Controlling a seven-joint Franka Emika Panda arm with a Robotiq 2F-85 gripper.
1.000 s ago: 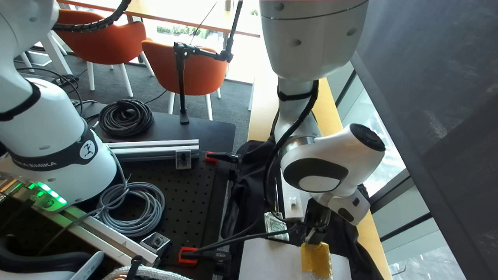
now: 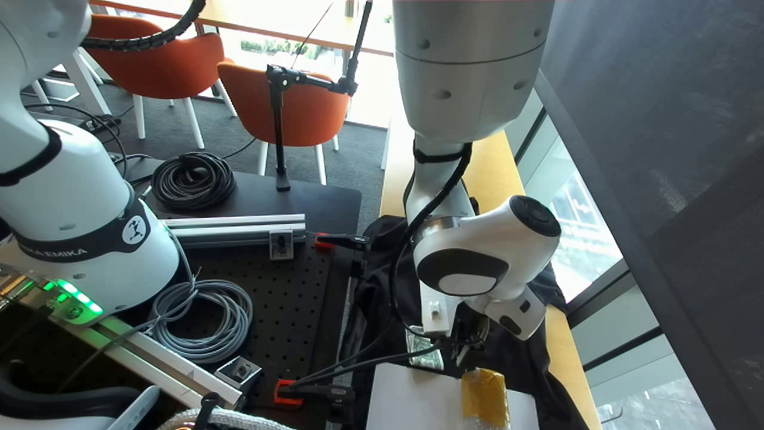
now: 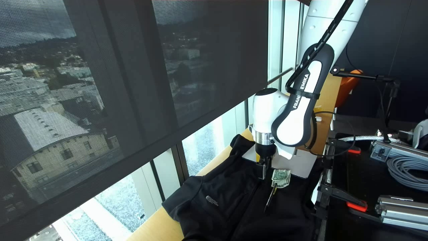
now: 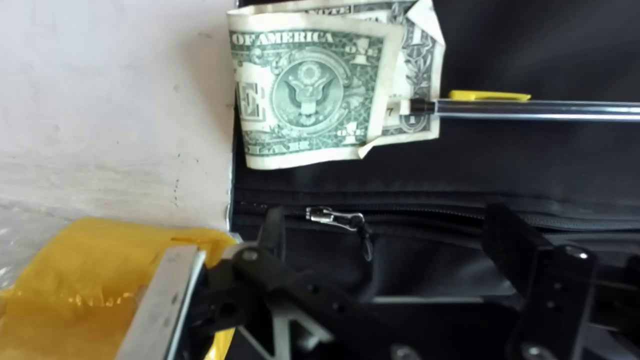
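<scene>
Over the black jacket (image 3: 224,205), my gripper stands open, its two dark fingers wide apart with only the jacket's fabric and a zipper pull (image 4: 336,219) seen below the gap. A folded dollar bill (image 4: 306,93) lies off to one side of the fingers, on the jacket against the edge of a white board (image 4: 114,96). The tip of a clear pen (image 4: 558,110) with a yellow clip rests on the bill. On the board sits a yellow package (image 4: 90,270), partly covered by gripper hardware in the wrist view.
Red-ended clamps (image 2: 287,394) grip the edge of the black pegboard table (image 2: 279,315), beside coiled grey cable (image 2: 200,319). A window blind (image 2: 666,179) slopes close to the arm. The jacket, with the bill and pen lying on it, stretches away from the board in exterior view 2.
In exterior view 1 my arm and gripper have shifted left, away from the window and off the yellow package, toward the bill. The bill and package have stayed put.
</scene>
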